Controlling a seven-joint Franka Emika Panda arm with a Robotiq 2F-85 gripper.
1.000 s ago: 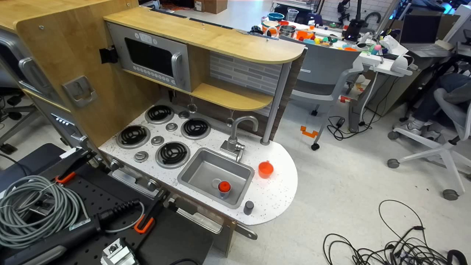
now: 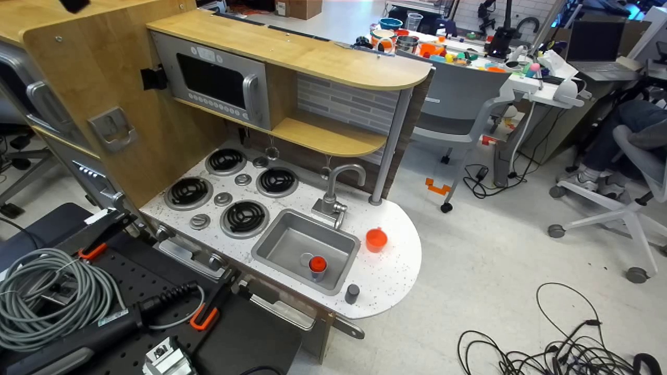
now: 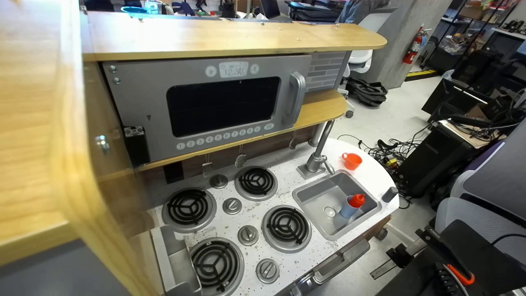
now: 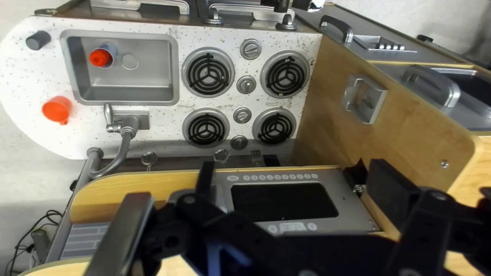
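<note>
In the wrist view my gripper stands open, its dark fingers wide apart and nothing between them, with the toy microwave point(image 4: 285, 200) behind the gap. An orange cup point(image 2: 376, 240) rests on the white counter to the right of the sink. Inside the grey sink point(image 3: 315, 195) stands a greyish cup point(image 3: 348, 209) with a red object point(image 3: 357, 200) at its top. Near the counter's front edge is a small dark cylinder point(image 2: 351, 294). Neither exterior view clearly shows the gripper.
Several black-coiled burners point(image 3: 286, 228) and grey knobs cover the counter left of the sink. A faucet point(image 2: 337, 187) rises behind the basin. The wooden upper shelf point(image 2: 331, 134) overhangs the back, and a tall wooden side panel point(image 4: 368, 119) bounds the stove.
</note>
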